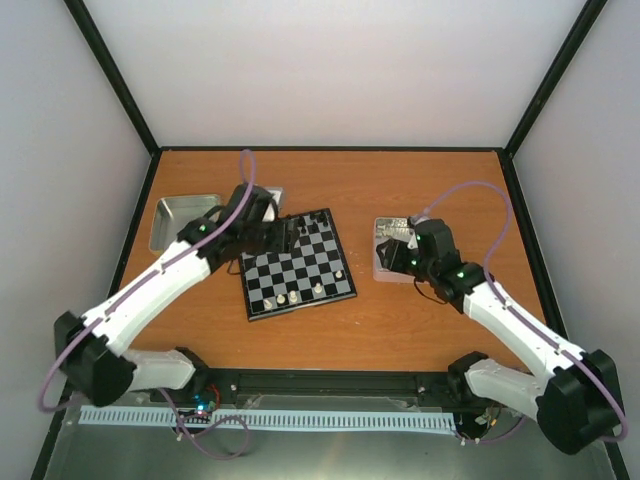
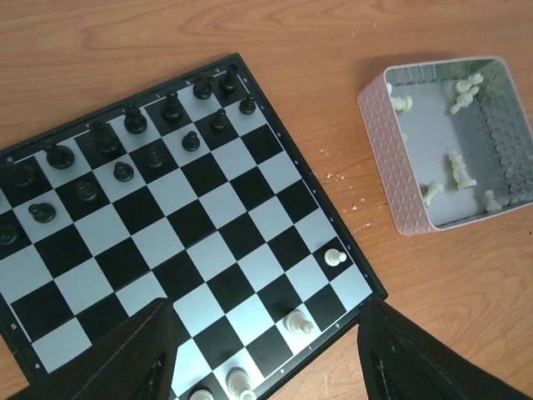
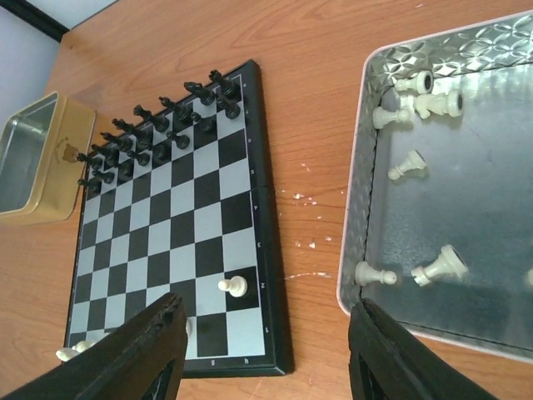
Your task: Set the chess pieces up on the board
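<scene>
The chessboard point(image 1: 300, 280) lies mid-table; black pieces point(image 2: 134, 119) stand in two rows along its far side, and a few white pieces point(image 2: 335, 257) stand on the near part. My left gripper hangs above the board, fingers apart with nothing seen between them. My right gripper hovers near the board's right side and the pink-walled box point(image 2: 385, 154), also apart and empty. Loose white pieces point(image 3: 441, 265) lie in that box.
An empty metal tin point(image 1: 180, 212) with gold sides stands left of the board, near the left arm. Bare wood point(image 1: 400, 330) surrounds the board. Small white flecks lie between board and box.
</scene>
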